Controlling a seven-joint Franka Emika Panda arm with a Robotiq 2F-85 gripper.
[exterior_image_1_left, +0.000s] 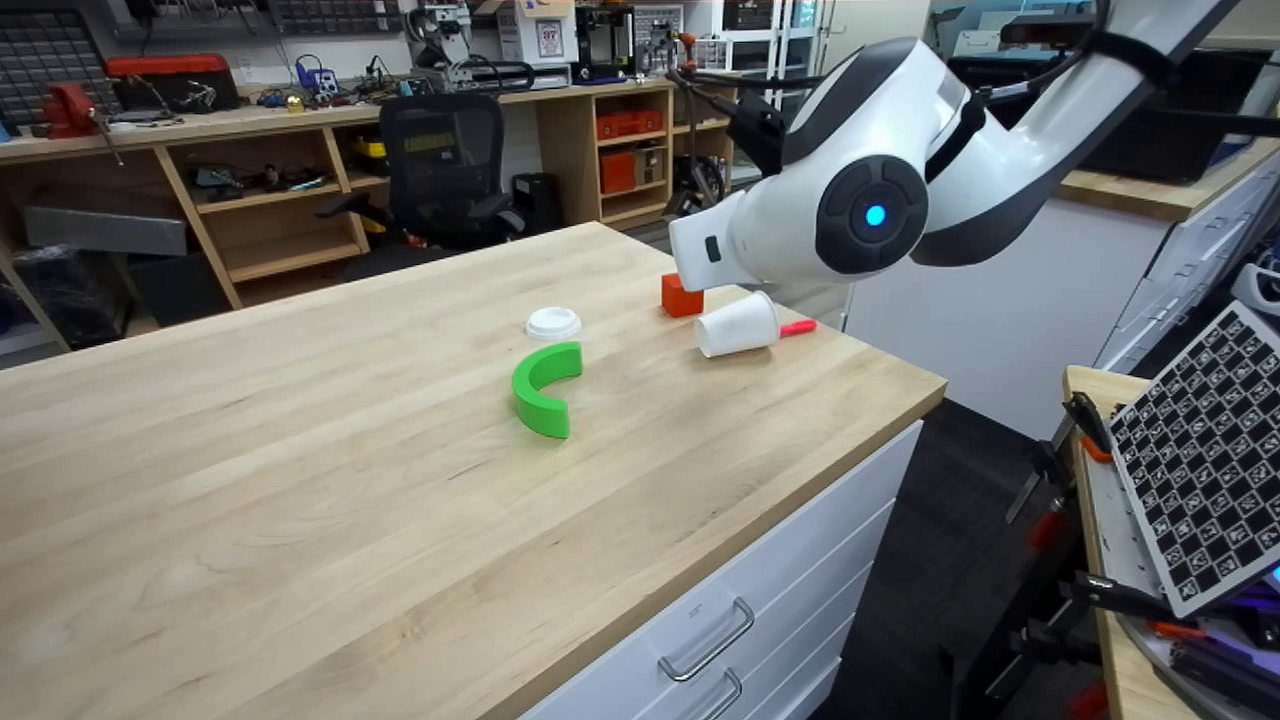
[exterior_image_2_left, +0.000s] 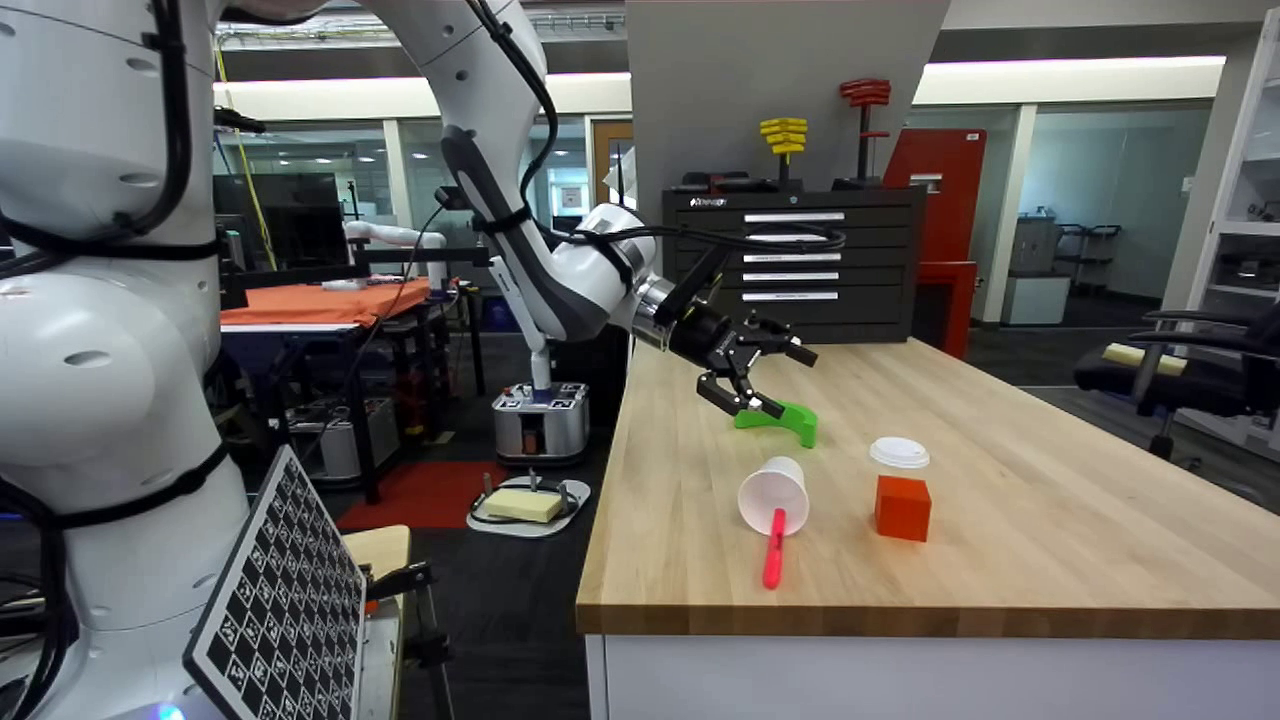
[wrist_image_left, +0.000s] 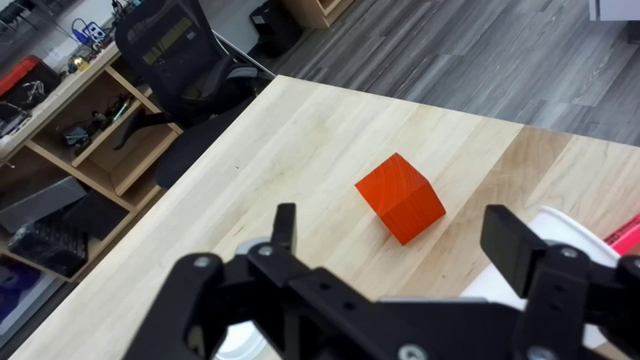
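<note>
My gripper (exterior_image_2_left: 788, 382) hangs above the table with its fingers spread apart and nothing held between them. The white cup (exterior_image_1_left: 738, 325) lies on its side, its mouth toward the near edge in exterior view 2. From that mouth sticks a red pen-like stick (exterior_image_2_left: 775, 552), its inner end hidden in the cup. In the wrist view the cup (wrist_image_left: 561, 228) is partly behind the right finger. An orange-red block (wrist_image_left: 403, 198) rests on the table, seen beyond the gap between the fingers. In exterior view 1 the arm hides the gripper.
A green arc-shaped piece (exterior_image_1_left: 535, 395) and a white lid (exterior_image_1_left: 553, 323) lie on the tabletop near the cup. Much of the table (exterior_image_1_left: 300, 480) is bare. The cup and stick are fairly close to the table edge.
</note>
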